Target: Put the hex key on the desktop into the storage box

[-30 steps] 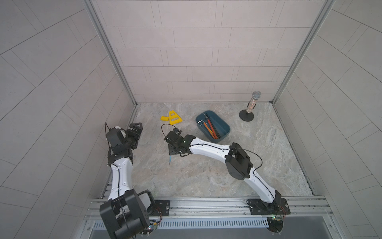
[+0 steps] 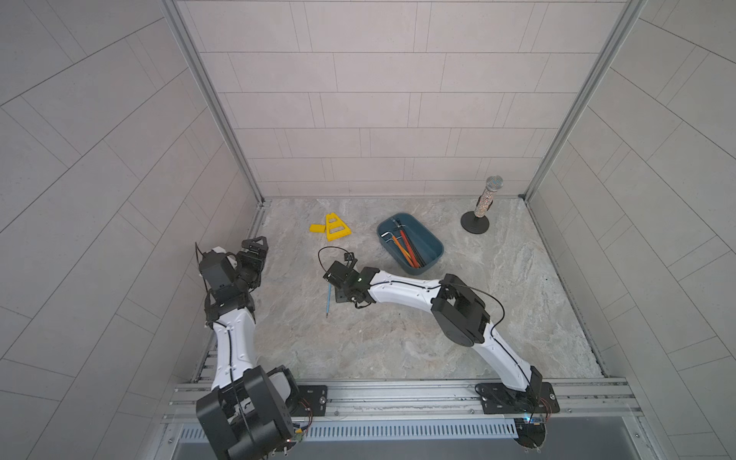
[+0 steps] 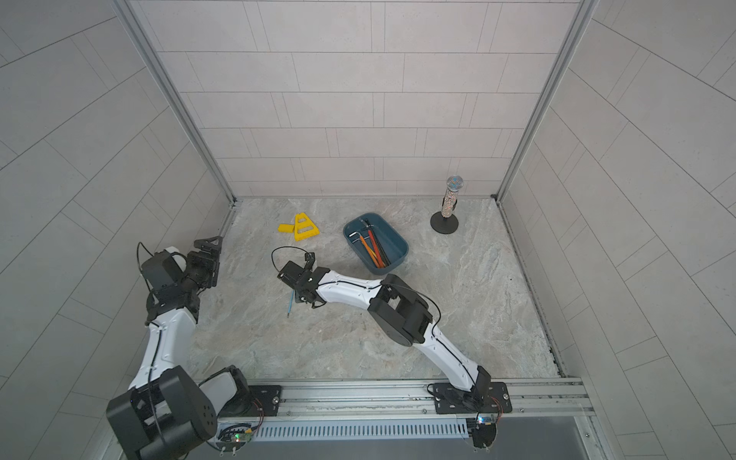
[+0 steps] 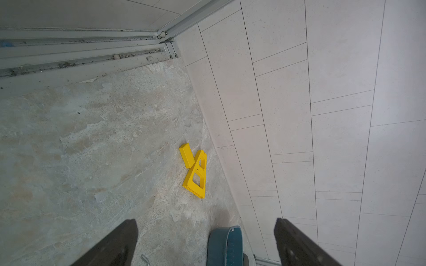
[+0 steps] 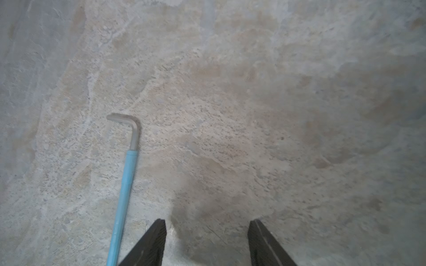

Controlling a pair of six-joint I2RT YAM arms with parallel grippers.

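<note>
A hex key with a light blue handle point(image 5: 123, 190) and a bent metal tip lies on the desktop, partly hidden by the right arm in both top views. My right gripper is low over it, open and empty, the key left of its fingers in the right wrist view. The blue storage box point(image 2: 431, 247) stands behind the right arm, holding several tools with orange, red and dark handles. My left gripper point(image 2: 254, 257) hangs at the desk's left edge; in the left wrist view its fingers are blurred and apart at the bottom, nothing visible between them.
Yellow plastic pieces point(image 2: 337, 233) lie back left of the box. A cylindrical item on a round black base point(image 3: 444, 223) stands at the back right. Walls enclose the desk on three sides. The front middle and right of the desktop are mostly clear.
My right gripper has shifted slightly right and toward the front, showing more of the hex key in the top left view. The left arm has moved slightly left.
</note>
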